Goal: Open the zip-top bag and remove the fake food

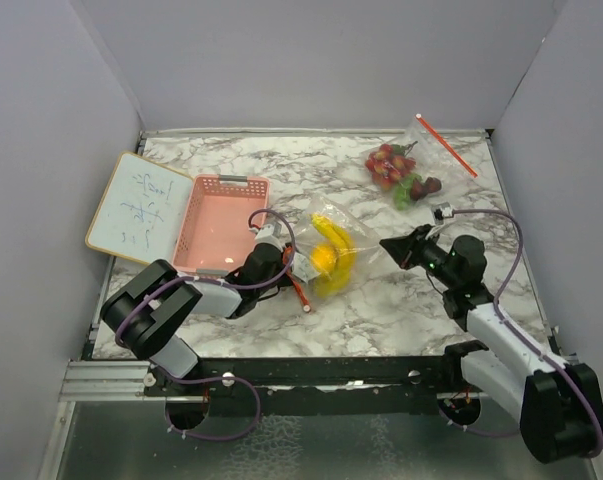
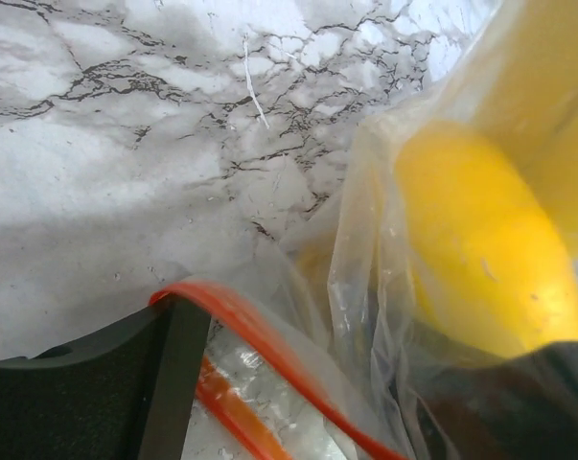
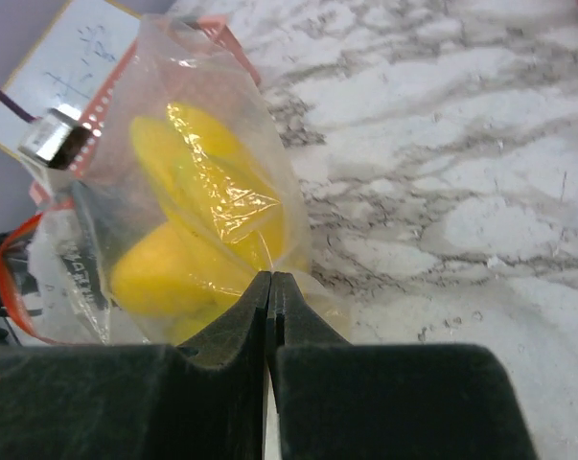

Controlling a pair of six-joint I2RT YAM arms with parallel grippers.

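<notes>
A clear zip bag (image 1: 341, 230) holding yellow fake food (image 2: 475, 240), including banana-like pieces (image 3: 207, 172), lies mid-table. My left gripper (image 1: 286, 262) is open at the bag's red-zipped mouth (image 2: 241, 316), its fingers either side of the opened rim and plastic. My right gripper is shut on the far end of the bag, the thin plastic running to its fingertips in the top and right wrist views.
A pink basket (image 1: 221, 210) and a whiteboard (image 1: 131, 210) are at left. A second bag with red and green fake fruit (image 1: 401, 175) lies at back right. The front marble is clear.
</notes>
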